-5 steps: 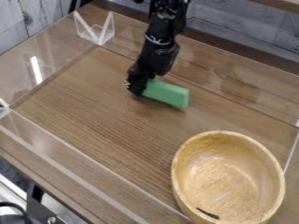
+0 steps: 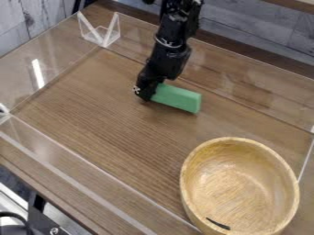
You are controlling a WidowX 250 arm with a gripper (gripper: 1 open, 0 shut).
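A green block point(image 2: 177, 100) lies on the wooden table, upper middle of the view, angled toward the lower right. My black gripper point(image 2: 149, 90) reaches down from the top onto the block's left end, shut on it; the fingertips are partly hard to make out against the dark arm.
A large pale yellow bowl point(image 2: 240, 170) takes up the lower right. Clear plastic brackets stand at the top left and left edge. The left and middle of the table point(image 2: 98, 138) are bare; a wall runs along the back right.
Very little differs; the arm and the green block have shifted slightly, with the block still at about the same place.
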